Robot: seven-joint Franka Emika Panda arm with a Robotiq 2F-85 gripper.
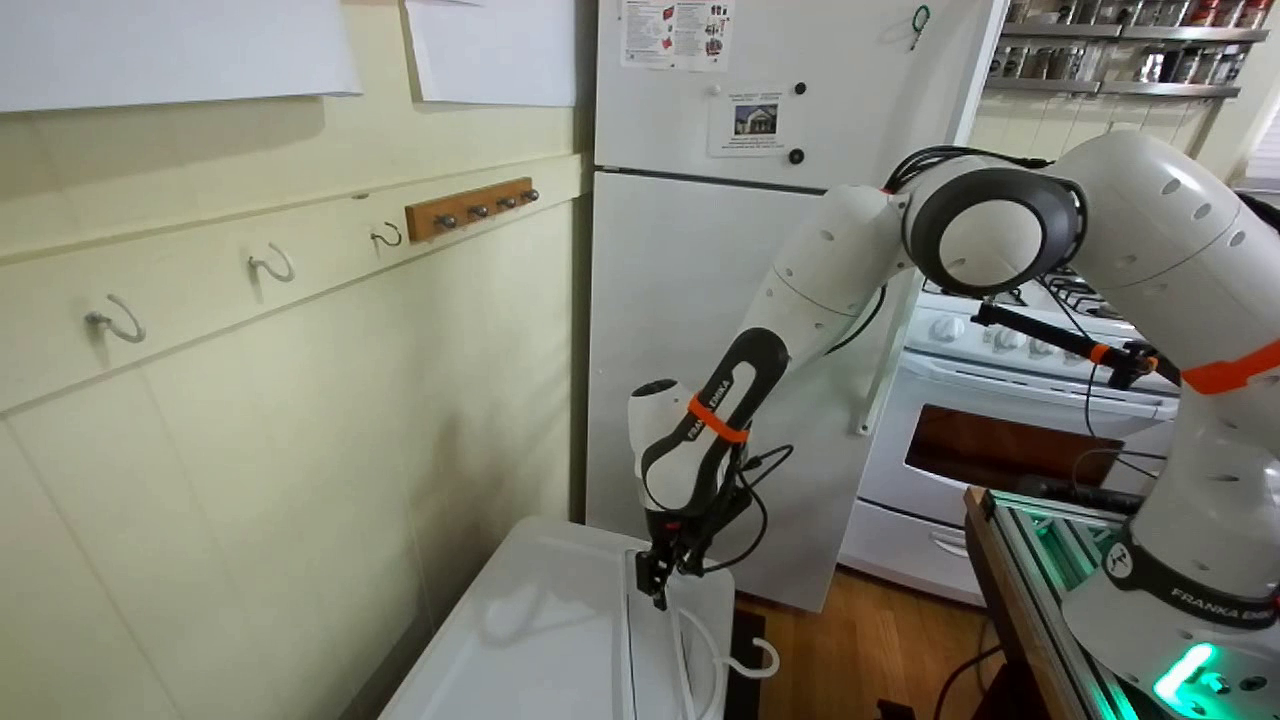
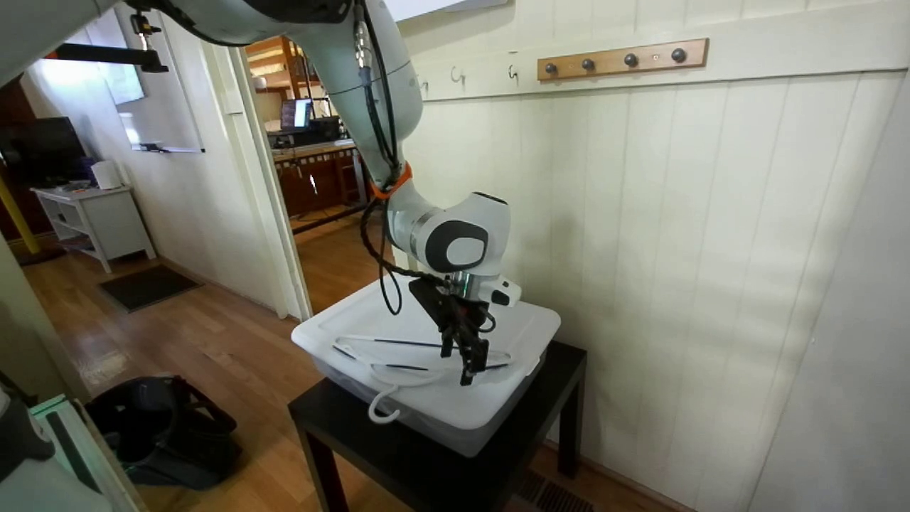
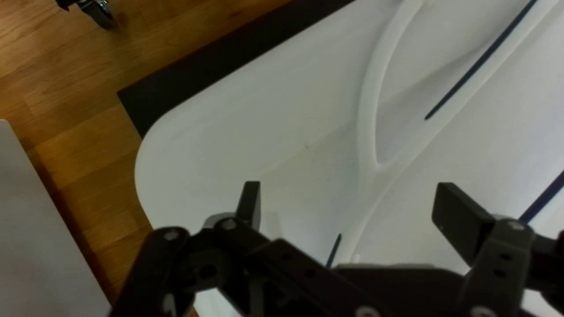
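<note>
A white hanger [image 2: 407,382] lies flat on the white lid [image 2: 354,307] of a storage bin, its hook [image 2: 381,414] sticking out past the lid's edge. In the wrist view the hanger's corner [image 3: 370,174], where two of its bars join, appears ahead of my gripper, between the two finger directions. My gripper is open, its black fingers [image 3: 251,203] wide apart with nothing held. From the side, the gripper [image 2: 467,363] points down close over the hanger's end; whether a fingertip touches the lid I cannot tell.
Under the bin stands a black table [image 2: 401,456]. Behind it, the wall carries white hooks [image 1: 274,264] and a wooden peg rack [image 1: 474,209]. A white fridge [image 1: 708,360] rises close beyond the arm. On the floor sits a black bag [image 2: 166,431].
</note>
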